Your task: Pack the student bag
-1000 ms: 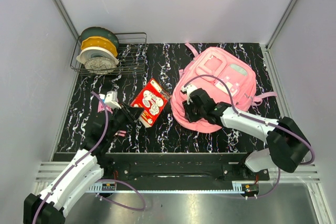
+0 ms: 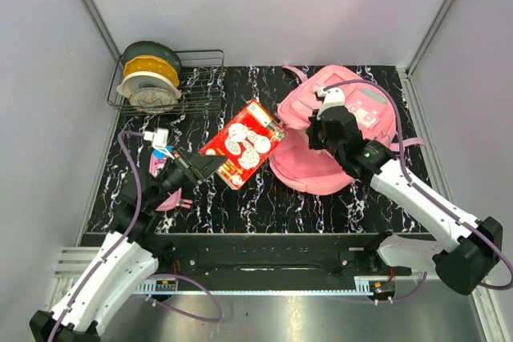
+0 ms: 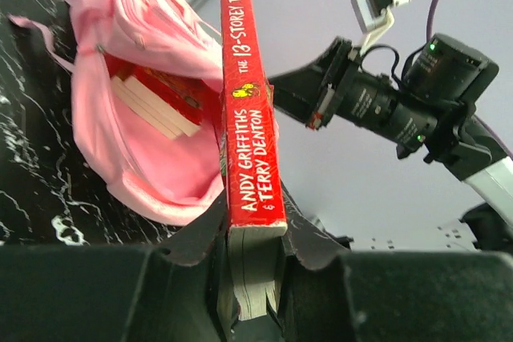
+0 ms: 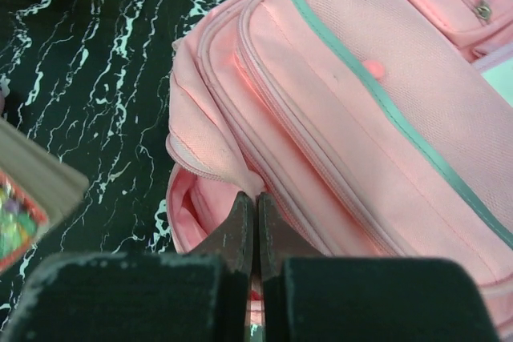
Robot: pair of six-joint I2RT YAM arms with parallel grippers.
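The pink bag (image 2: 309, 170) lies on the marbled counter with its mouth spread apart toward the front. Inside it, the left wrist view shows books (image 3: 152, 106) with pale page edges and red covers. Pinched in my right gripper is the edge of the bag's upper flap (image 4: 210, 138), held up off the lower part. A red book (image 2: 245, 143), its spine (image 3: 247, 118) reading "The 13-Storey Treehouse", is clamped by my left gripper and hangs tilted just left of the bag opening.
A wire dish rack (image 2: 204, 90) with several plates (image 2: 152, 66) stands at the back left. Partly under the left arm lies a pink item (image 2: 170, 200). Bare counter (image 2: 228, 218) shows in front of the book.
My right gripper has closed on the bag's flap and drawn it up and back, so the bag gapes and shows its inside. The left gripper has moved the book rightward, closer to the opening.
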